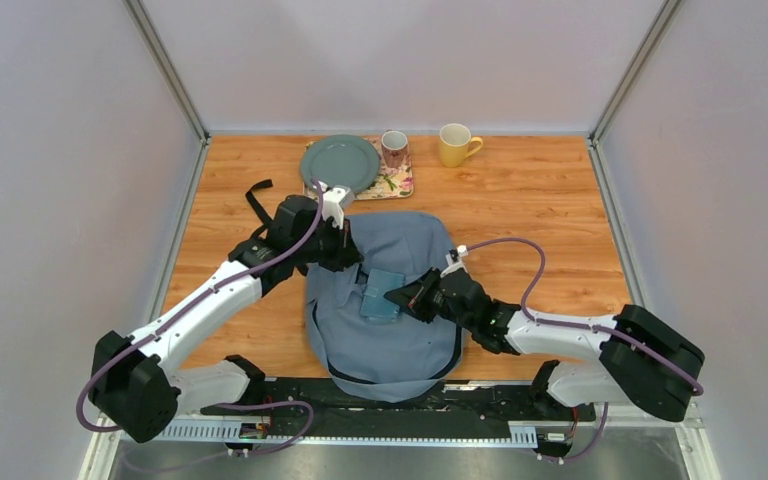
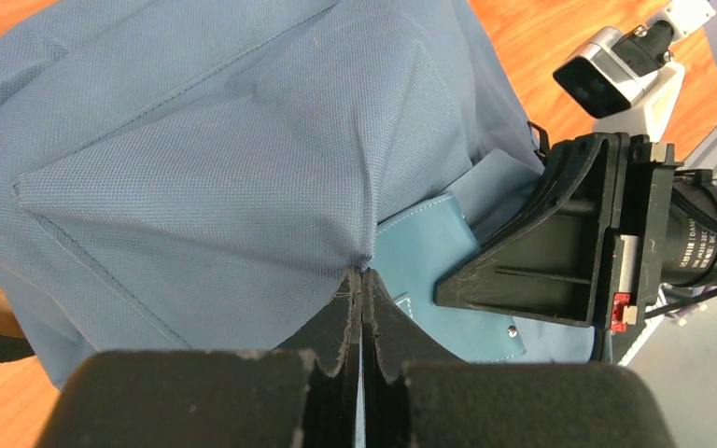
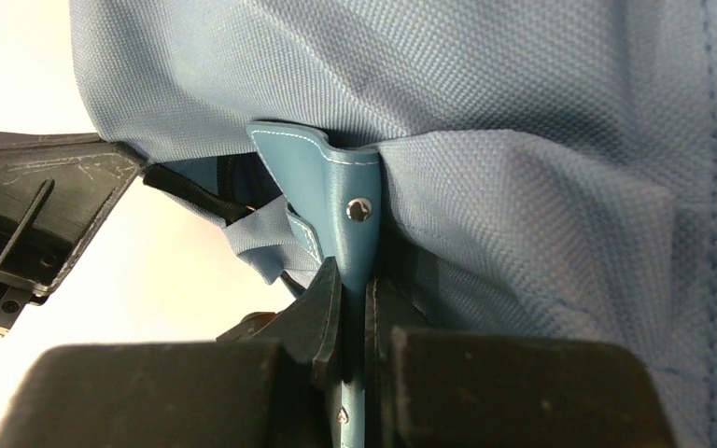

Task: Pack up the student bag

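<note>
A blue-grey fabric bag (image 1: 390, 350) lies flat on the table, in front of both arms. My right gripper (image 1: 396, 300) is shut on a teal case (image 3: 359, 233) with white stitching and a snap. The case's far end reaches in between folds of the bag's fabric in the right wrist view; how deep cannot be told. Its flat face (image 2: 429, 238) also shows beside the right fingers in the left wrist view. My left gripper is shut, its tips at the edge of a bag flap (image 2: 233, 177), which is drawn to a point there.
A grey-green plate (image 1: 340, 162) and a patterned cup (image 1: 394, 150) rest on a floral tray (image 1: 396, 184) at the back. Right of them stands a yellow mug (image 1: 456, 146). A black strap (image 1: 258, 205) lies left of the bag. Bare table is at the right.
</note>
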